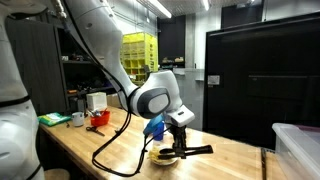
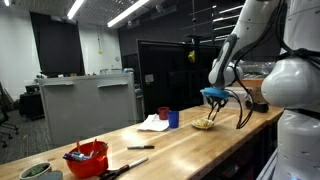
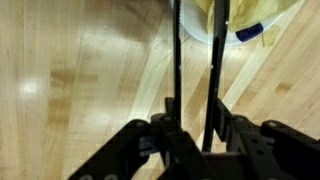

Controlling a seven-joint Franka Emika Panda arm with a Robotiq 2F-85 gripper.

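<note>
A white bowl (image 1: 165,158) holding yellow, chip-like pieces (image 3: 249,12) stands on the wooden table. In the wrist view, its near rim and part of its contents show at the top edge. My gripper is shut on a long black tool that looks like tongs (image 3: 214,70). Its two narrow arms run up the wrist view and overlap the bowl, a gap between them. From exterior view 1, the gripper (image 1: 179,147) hangs low beside the bowl, the black piece jutting to the right. Whether the tips touch the chips cannot be told.
A blue cup (image 2: 173,119), a red cup (image 2: 163,112) and a white cloth (image 2: 152,124) stand farther along the table. Nearer lie a red basket (image 2: 87,160) and a black-handled utensil (image 2: 122,170). At the right is a pale bin (image 1: 297,148). The table's middle is mostly bare.
</note>
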